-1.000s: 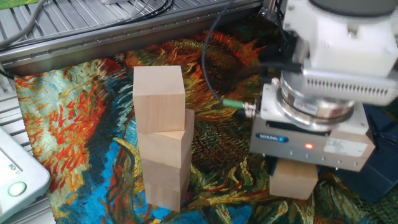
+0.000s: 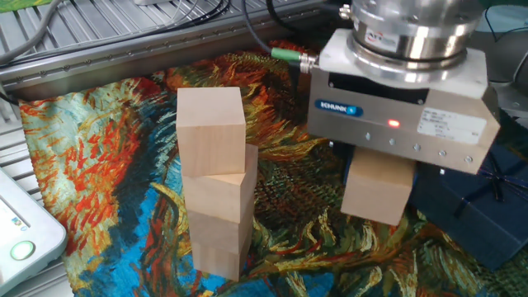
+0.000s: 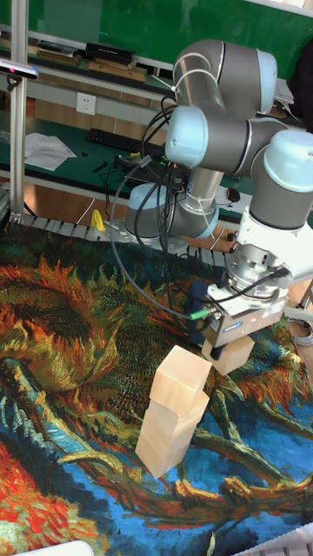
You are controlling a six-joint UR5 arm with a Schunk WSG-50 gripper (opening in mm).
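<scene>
A leaning stack of pale wooden blocks (image 2: 212,194) stands on the patterned cloth, its top block (image 2: 210,124) set slightly off from those below. To the right of this stack, my gripper (image 2: 380,172) is shut on another wooden block (image 2: 377,193), which hangs beneath the grey gripper body. In exterior view 3, the held block (image 3: 233,356) shows behind and to the right of the stack (image 3: 169,431), with a gap between them. The gripper's body hides the upper part of the held block, and its fingers are mostly covered.
A dark blue box (image 2: 483,206) sits at the right, close by the gripper. Cables hang along the arm (image 3: 215,79). A white device with a green button (image 2: 23,250) lies at the left edge. The cloth (image 2: 91,165) left of the stack is bare.
My gripper and the block in it have moved upward and a little left in exterior view 2. The stack has stayed where it was.
</scene>
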